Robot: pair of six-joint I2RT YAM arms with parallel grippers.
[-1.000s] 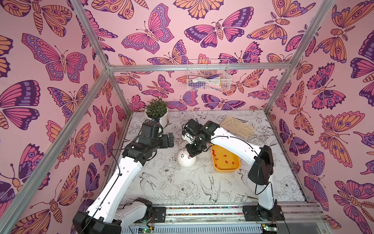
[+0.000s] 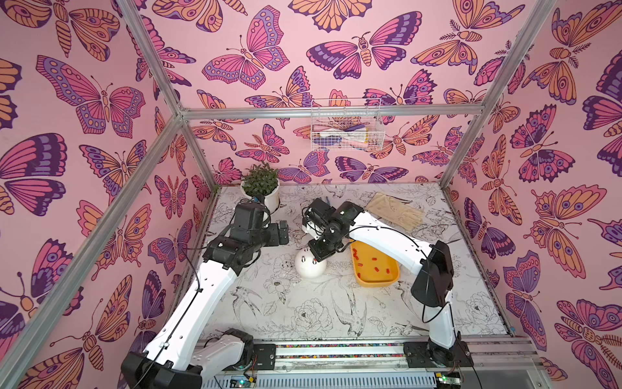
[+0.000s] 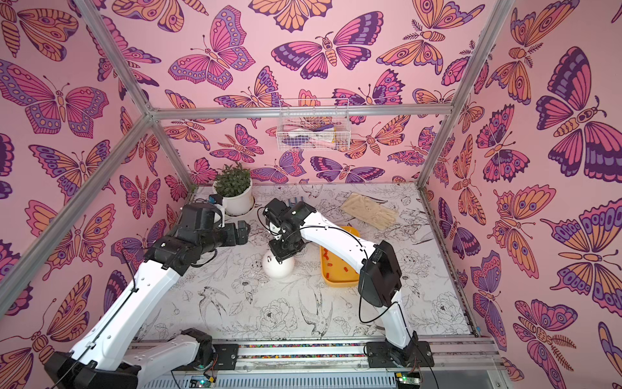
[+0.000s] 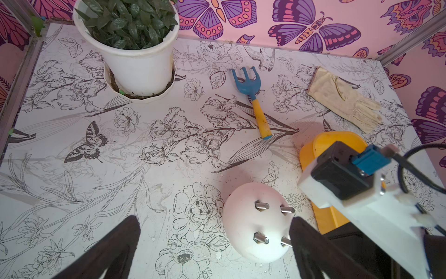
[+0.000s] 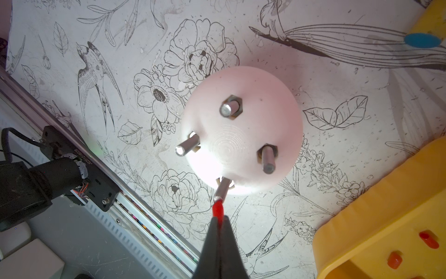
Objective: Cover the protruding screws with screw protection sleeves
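Note:
A white dome (image 5: 241, 125) stands on the table with bare metal screws poking out of it. In the right wrist view, one red sleeve (image 5: 218, 210) sits at the fingertips of my right gripper, which is shut on it. The sleeve's far end meets the tip of the lowest screw (image 5: 223, 189); how far it overlaps the screw I cannot tell. My left gripper (image 2: 283, 233) hangs to the left of the dome, open and empty, its dark fingers (image 4: 109, 251) wide apart in its wrist view. More red sleeves (image 5: 394, 260) lie in the yellow tray (image 2: 375, 283).
Behind the dome lies a small blue garden fork (image 4: 248, 86) with a yellow handle. A potted plant (image 4: 134, 65) stands at the back left, and beige gloves (image 4: 343, 100) rest at the back right. The table front is clear.

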